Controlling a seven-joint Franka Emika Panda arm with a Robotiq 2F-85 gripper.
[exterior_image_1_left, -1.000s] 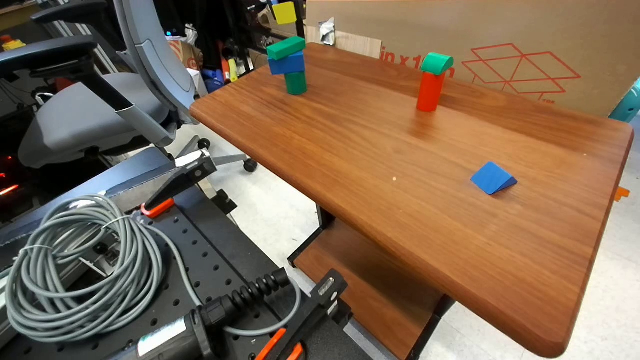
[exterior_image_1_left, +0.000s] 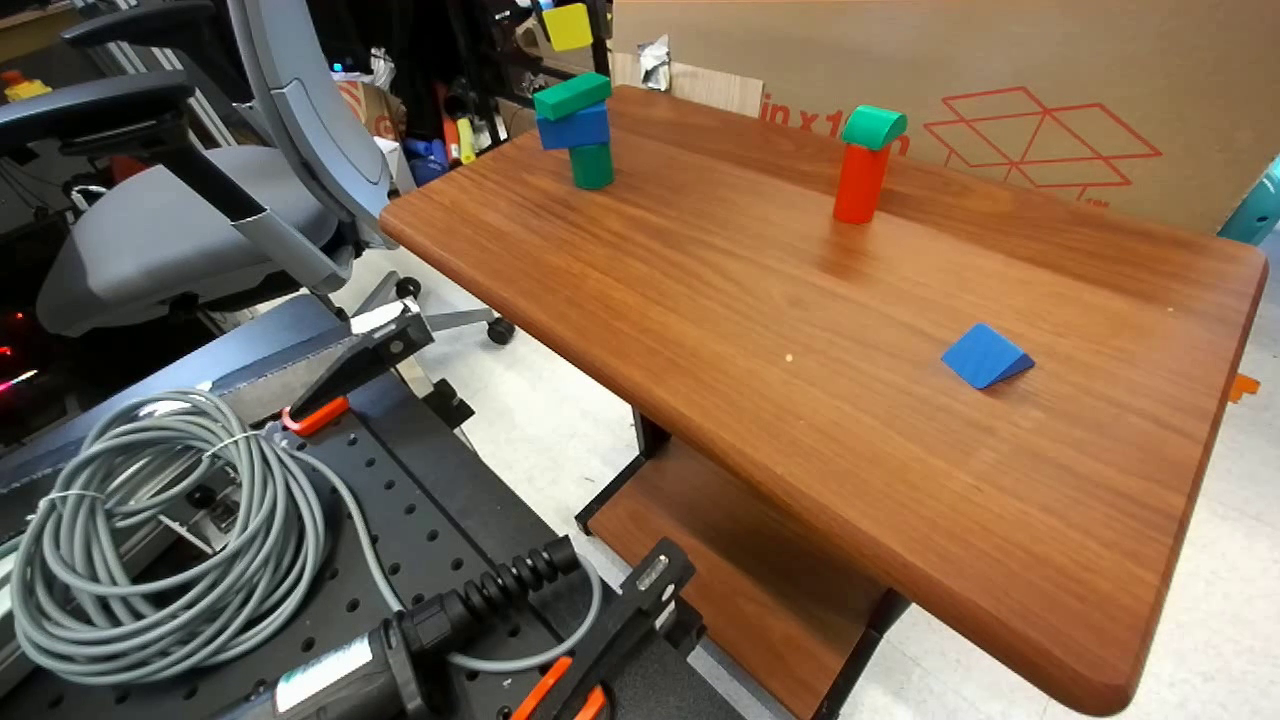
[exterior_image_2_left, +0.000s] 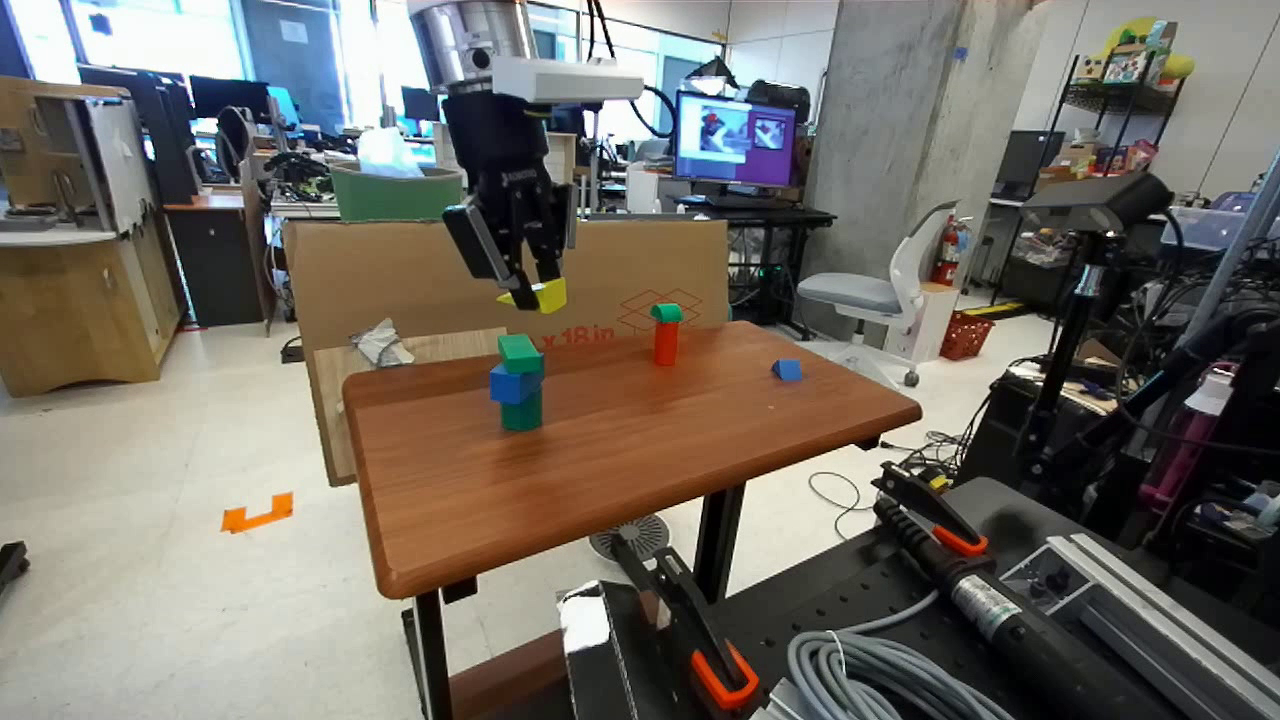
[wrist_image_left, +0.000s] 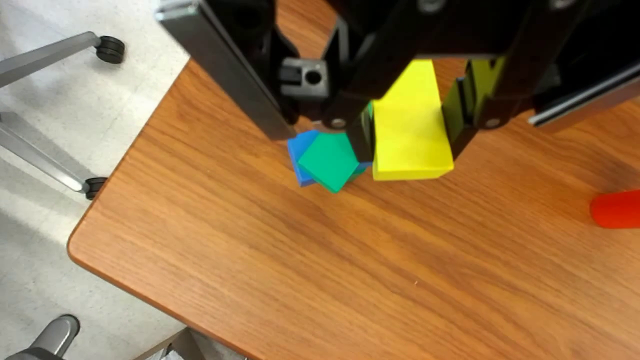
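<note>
My gripper is shut on a yellow block (wrist_image_left: 411, 126), held in the air above the table. In exterior view 2 the yellow block (exterior_image_2_left: 549, 295) shows higher than the stack and a little to its right. That stack has a green cylinder (exterior_image_1_left: 591, 167) at the bottom, a blue block (exterior_image_1_left: 573, 127) across it and a green block (exterior_image_1_left: 572, 96) on top, turned askew. Seen from the wrist, the green top block (wrist_image_left: 328, 161) lies just left of the fingers, partly covered by one of them.
A red cylinder (exterior_image_1_left: 861, 184) topped by a green half-round block (exterior_image_1_left: 872, 126) stands near the table's back edge. A blue wedge (exterior_image_1_left: 987, 356) lies alone toward the right. The table's middle (exterior_image_1_left: 720, 276) is clear. Cardboard (exterior_image_1_left: 1080, 96) stands behind.
The yellow block hangs at nearly the same place, a touch lower and left in exterior view 1. The stack and the other blocks have not moved.
</note>
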